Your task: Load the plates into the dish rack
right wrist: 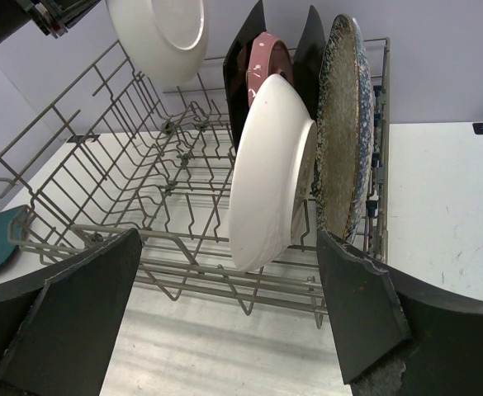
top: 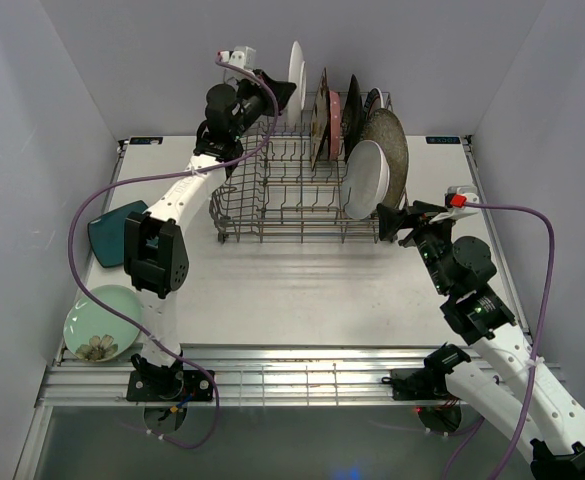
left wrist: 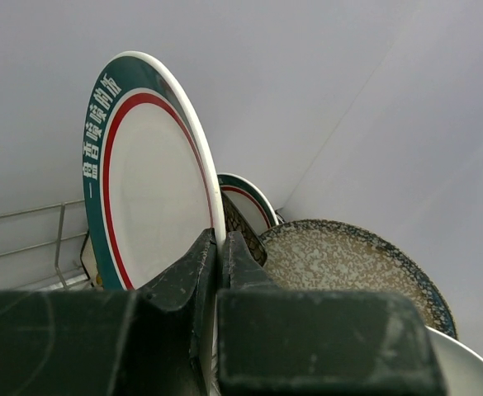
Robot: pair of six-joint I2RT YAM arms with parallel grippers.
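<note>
My left gripper (top: 282, 88) is shut on the rim of a white plate (left wrist: 154, 181) with a green and red border, held upright above the back of the dish rack (top: 282, 230). The rack's right side holds several upright dishes: a white bowl (right wrist: 262, 173), a speckled plate (right wrist: 340, 124), a pink dish (top: 334, 125) and dark plates (top: 353, 115). My right gripper (top: 392, 220) stands open at the rack's front right, with nothing between its fingers.
A light green plate (top: 103, 325) lies at the front left, with a teal square plate (top: 112, 236) behind it. The rack's left half is empty. Bare counter lies in front of the rack; walls close in at both sides and the back.
</note>
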